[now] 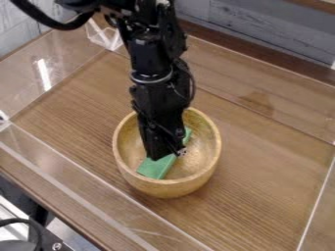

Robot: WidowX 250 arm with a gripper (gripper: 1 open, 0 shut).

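My black gripper (163,147) reaches down from the top into a round, light wooden bowl (197,181) on the wooden table. Its tip is low inside the bowl, over the back part of a flat green object (156,169), which lies slanted on the bowl's bottom and is partly hidden by the gripper. The fingers look close together; whether they touch the green object I cannot tell.
Bare tabletop (268,127) surrounds the bowl, with free room to the right and left. A clear plastic item (105,31) stands at the upper left. Cables lie at the lower left.
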